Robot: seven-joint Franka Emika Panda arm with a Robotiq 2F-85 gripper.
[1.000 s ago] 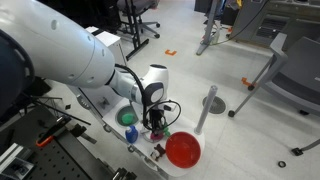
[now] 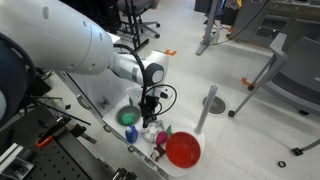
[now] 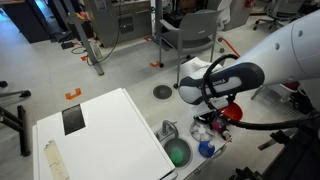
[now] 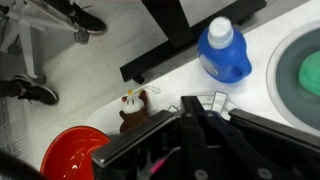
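Note:
My gripper is shut, and nothing shows between its fingers. In the first exterior view it hangs low over a whitish object (image 2: 151, 131) on the white tabletop. A pink item (image 2: 163, 138) lies just right of that object; in the wrist view, part of the pink item (image 4: 157, 166) shows beside the gripper. The red bowl (image 2: 183, 151) stands further right, its inside mostly hidden in the wrist view. A blue bottle (image 4: 222, 52) with a white cap stands near a grey bowl (image 2: 128, 108) that holds a green item (image 4: 312, 72).
A small brown and white toy (image 4: 132, 107) sits near the red bowl. A white pole (image 2: 205, 110) rises behind the bowl. Much of the white tabletop (image 3: 95, 140) away from these things is bare.
My gripper has moved up and leftward, away from the pink item. The pink item and the whitish object now show more clearly beneath it.

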